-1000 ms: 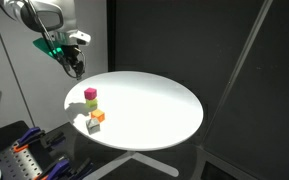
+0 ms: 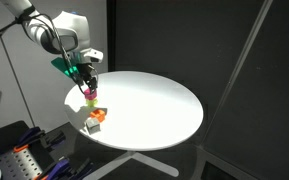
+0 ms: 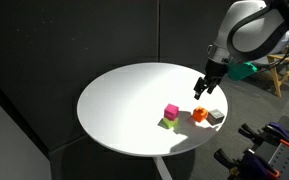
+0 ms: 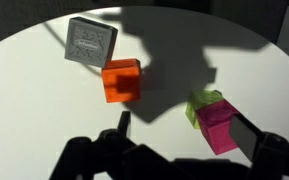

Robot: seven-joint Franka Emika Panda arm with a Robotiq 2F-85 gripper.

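Observation:
A pink cube (image 2: 90, 94) sits on top of a green cube (image 2: 91, 103) on the round white table. In the wrist view the pink cube (image 4: 219, 127) covers part of the green cube (image 4: 197, 101), near the right finger. An orange cube (image 4: 121, 85) and a grey cube (image 4: 90, 41) lie side by side on the tabletop. My gripper is open above the table, nothing between its fingers. From the second exterior view, the gripper (image 3: 205, 87) hangs above the orange cube (image 3: 199, 115) and grey cube (image 3: 216, 117), with the pink cube (image 3: 172, 111) off to the left.
Most of the white tabletop (image 2: 154, 105) is bare, away from the cubes. The table's rounded edge lies close beyond the grey cube. The arm's shadow falls across the table in the wrist view.
The arm has come lower and shifted right in the first exterior view, closer to the pink and green stack. The cubes look unmoved.

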